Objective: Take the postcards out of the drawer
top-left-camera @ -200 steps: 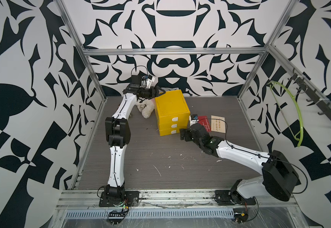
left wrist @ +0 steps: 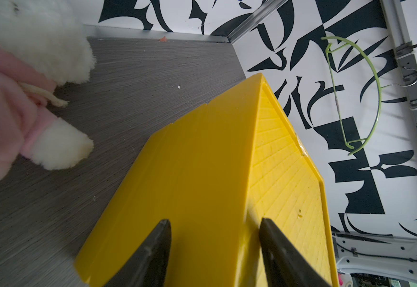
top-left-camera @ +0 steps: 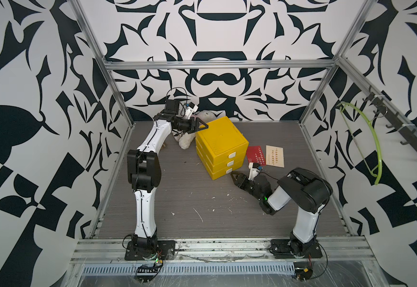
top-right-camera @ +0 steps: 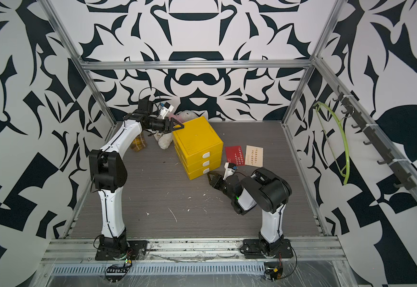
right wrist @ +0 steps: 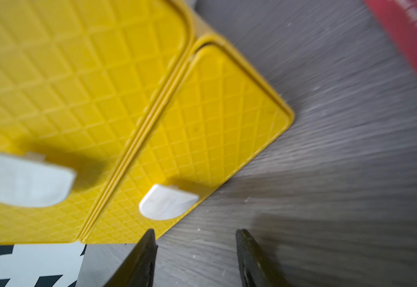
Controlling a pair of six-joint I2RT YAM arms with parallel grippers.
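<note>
The yellow drawer cabinet (top-left-camera: 220,136) stands mid-table, its visible drawers shut and its front angled toward the right arm. A red card (top-left-camera: 255,155) and a cream card (top-left-camera: 274,156) lie flat to its right; the insides of the drawers are hidden. My left gripper is open at the cabinet's back left corner, its fingers on either side of the top edge in the left wrist view; contact is unclear. My right gripper, open and empty, is low before the cabinet front, close to the bottom drawer's white handle (right wrist: 166,202).
A white plush toy in pink (left wrist: 7,114) lies left of the cabinet, beside my left gripper. An amber object (top-right-camera: 138,142) sits behind the left arm. A green hanger (top-left-camera: 375,141) hangs on the right wall rail. The front middle of the table is mostly clear.
The cabinet has turned, its front swinging further to the right and nearer. My right arm has folded inward, its gripper lower and angled toward the cabinet front. The left gripper shifted slightly.
</note>
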